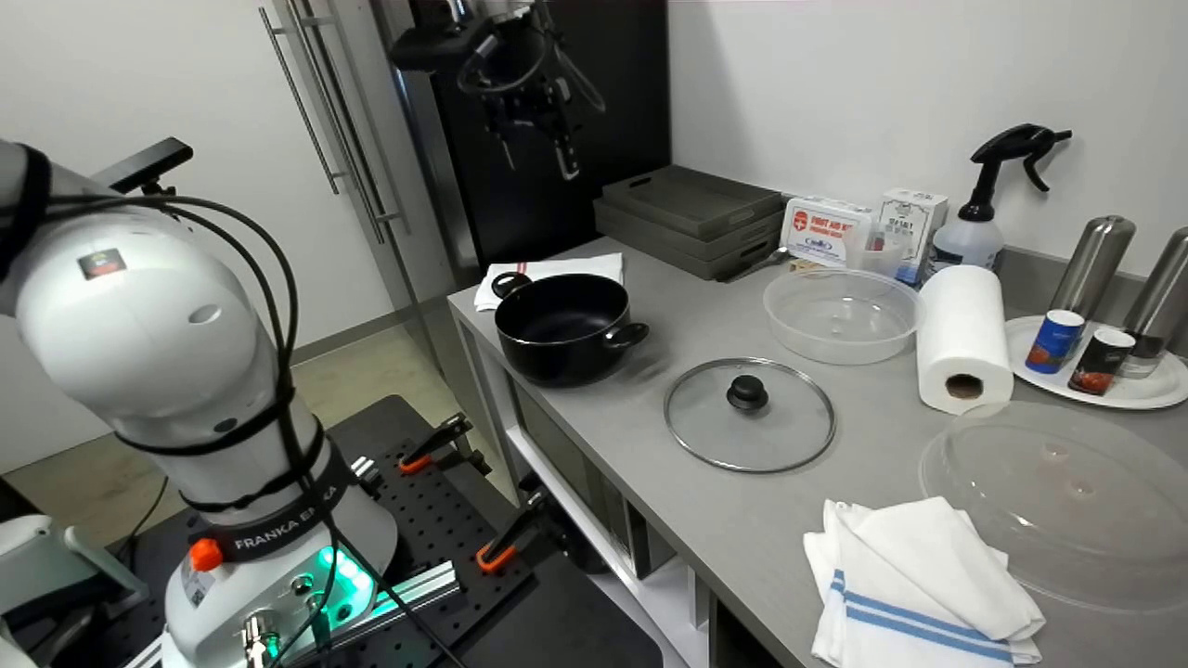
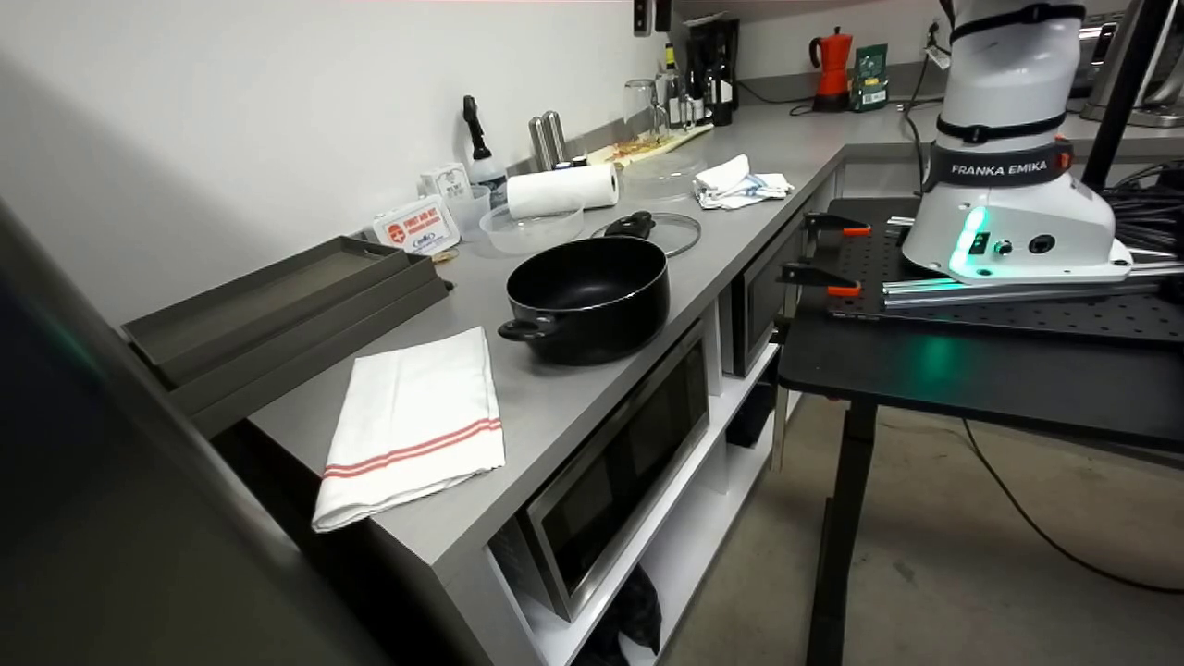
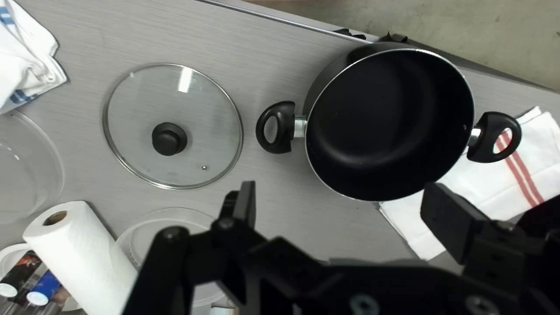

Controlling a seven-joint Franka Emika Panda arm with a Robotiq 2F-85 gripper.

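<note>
High above the counter, my gripper (image 1: 540, 160) hangs open and empty. In the wrist view its two fingers (image 3: 245, 205) stand wide apart, with bare counter between them. A black two-handled pot (image 3: 388, 126) stands uncovered on the counter, empty as far as I see. Beside it lies a round glass lid (image 3: 204, 131) with a black knob (image 3: 169, 139), flat on the counter and clear of the pot. A white towel with red stripes (image 2: 416, 416) lies by the pot at the counter's end.
Clear plastic bowl (image 1: 841, 317), paper towel roll (image 1: 963, 334) and clear plastic cover (image 1: 1069, 501) take up the counter toward the wall. A blue-striped towel (image 1: 919, 579) lies at the front. Grey trays (image 1: 690, 217) are stacked at the far end.
</note>
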